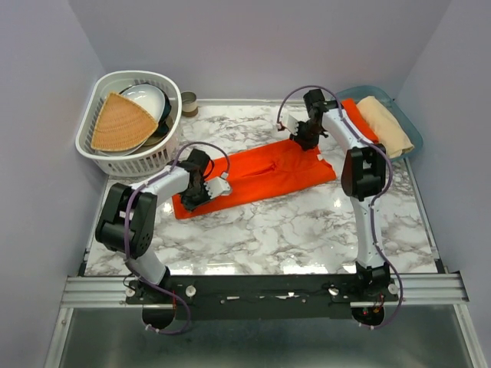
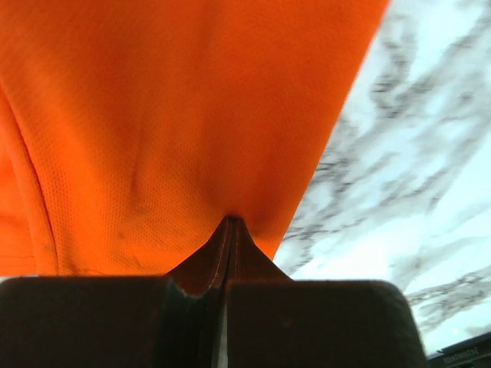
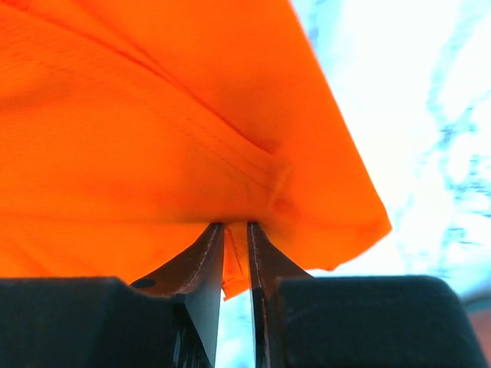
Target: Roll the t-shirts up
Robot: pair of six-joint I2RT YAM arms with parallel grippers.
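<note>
The orange t-shirt (image 1: 265, 182) lies as a long folded strip across the marble table, with a crease near its middle. My left gripper is shut, its tips touching the cloth close to the strip's left end. No fold of cloth shows clearly between those tips. At the shirt's right end, my right gripper stands part open over the layered hem, orange cloth (image 3: 153, 146) showing beyond and between its fingertips. In the top view both arms partly cover the ends of the shirt.
A white laundry basket (image 1: 86, 138) with plates and a woven piece stands at the back left, a metal cup (image 1: 189, 103) beside it. Back right, a teal bin (image 1: 413, 136) holds orange and beige cloth. Bare marble (image 1: 268, 238) lies in front of the shirt.
</note>
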